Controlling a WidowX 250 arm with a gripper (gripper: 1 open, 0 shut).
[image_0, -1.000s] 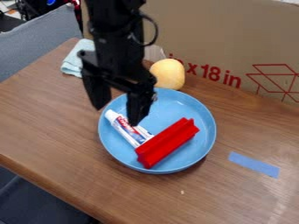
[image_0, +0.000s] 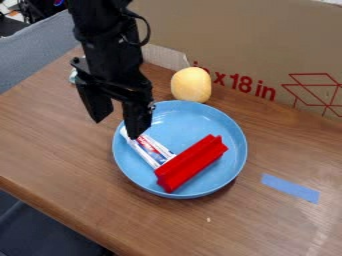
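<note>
My black gripper (image_0: 116, 112) hangs open above the table, over the left rim of a blue plate (image_0: 221, 129), with nothing seen between its fingers. On the plate lie a white tube with red and blue print (image_0: 150, 151) and a red block-shaped object (image_0: 191, 164) beside it, on its right.
A round pale yellow object (image_0: 191, 85) sits behind the plate. A cardboard box (image_0: 281, 60) stands along the back. A blue tape strip (image_0: 290, 188) is on the right of the table; the left part is clear. A pale item at back left is mostly hidden by my arm.
My gripper has moved left and up, away from over the plate's middle. The objects on the plate look unmoved.
</note>
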